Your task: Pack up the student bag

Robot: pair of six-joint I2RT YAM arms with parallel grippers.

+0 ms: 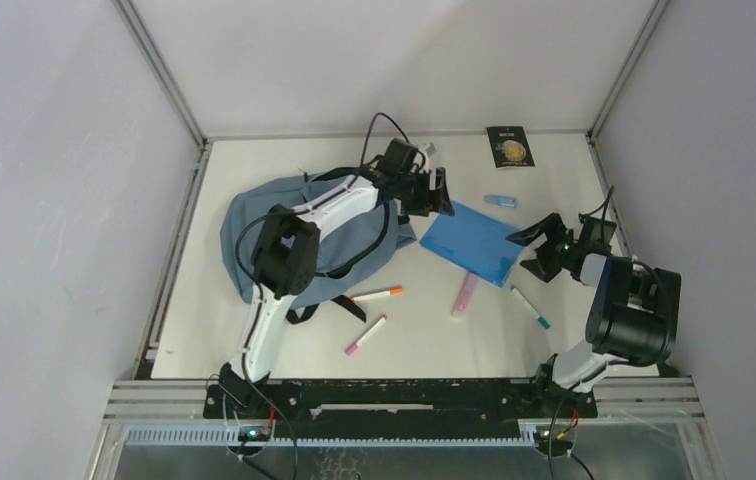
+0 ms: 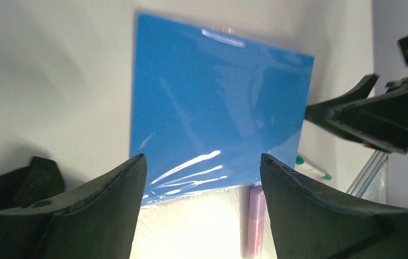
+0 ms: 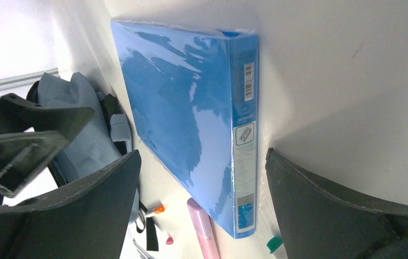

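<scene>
A glossy blue book (image 1: 472, 240) lies flat on the table, its labelled spine toward my right gripper (image 1: 528, 249), which stands open beside that edge, fingertips low at either side of it. My left gripper (image 1: 427, 197) hangs over the book's upper-left corner, its fingers parted with nothing held between them. The blue-grey bag (image 1: 259, 235) lies at the left of the table, partly under my left arm, its black straps showing. A pink case (image 1: 464, 295) lies just below the book; a small light-blue item (image 1: 500, 200) lies above it.
A dark booklet (image 1: 510, 147) lies at the back right. Markers with orange (image 1: 379, 294), pink (image 1: 365, 334) and green (image 1: 531, 307) caps lie on the front half. The front middle of the table is mostly clear.
</scene>
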